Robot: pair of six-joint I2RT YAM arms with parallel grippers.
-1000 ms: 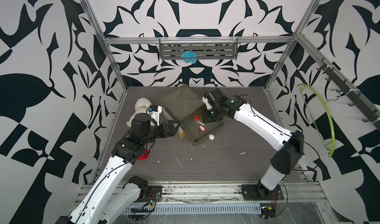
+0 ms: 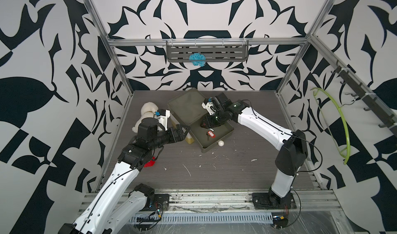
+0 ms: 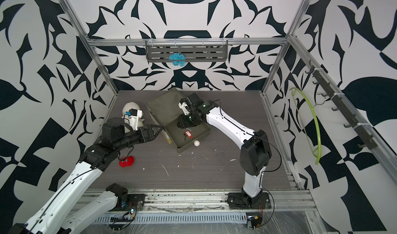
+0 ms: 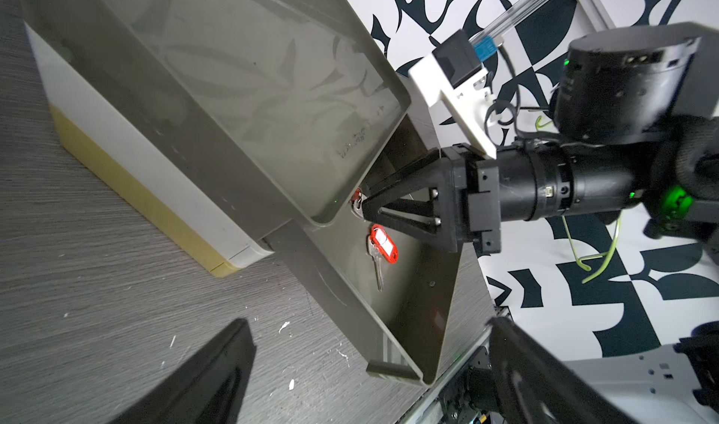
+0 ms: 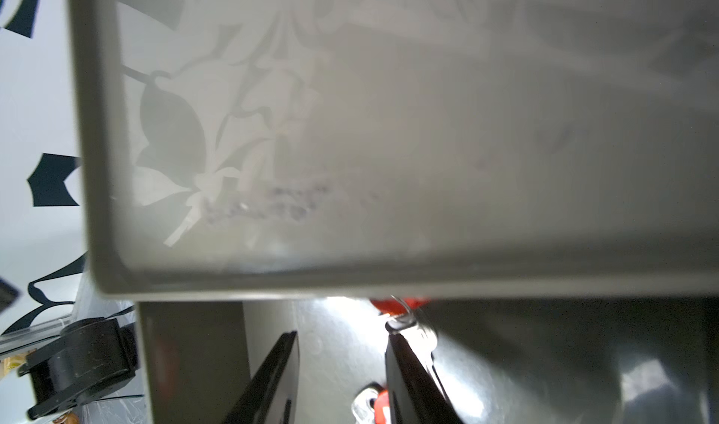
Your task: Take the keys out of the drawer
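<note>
A grey drawer (image 4: 322, 281) with a raised lid section (image 2: 186, 101) holds two keys with red tags: one key with tag (image 4: 383, 242) lies toward the front, another (image 4: 357, 203) is partly hidden behind my right gripper. My right gripper is open, pointing down inside the drawer just over the keys, which show between and beside its fingertips in the right wrist view. My left gripper (image 2: 182, 132) is open at the drawer's left side, above it, with nothing between its fingers.
A white ball (image 2: 221, 143) sits right of the drawer. A beige plush toy (image 2: 148, 109) and a red object (image 3: 126, 161) are at the left. A rack (image 2: 206, 50) with a blue puff hangs behind. The front table area is mostly clear.
My right gripper has moved left over the drawer and now covers the rear red key tag in the top left view. My left arm has shifted slightly.
</note>
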